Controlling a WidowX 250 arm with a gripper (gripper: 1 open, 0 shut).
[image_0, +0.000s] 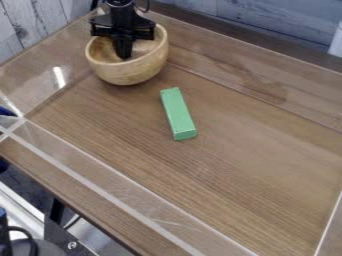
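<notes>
My black gripper (123, 40) reaches down from the top edge into a wooden bowl (130, 70) at the upper left, its fingertips inside the bowl. Whether it is open or shut, or holds anything there, is hidden. A green rectangular block (178, 114) lies on the wooden table (241, 180) to the lower right of the bowl.
The table is clear across the right. A white panelled wall (267, 20) runs along the back. Dark cables and a metal frame show at the lower left edge.
</notes>
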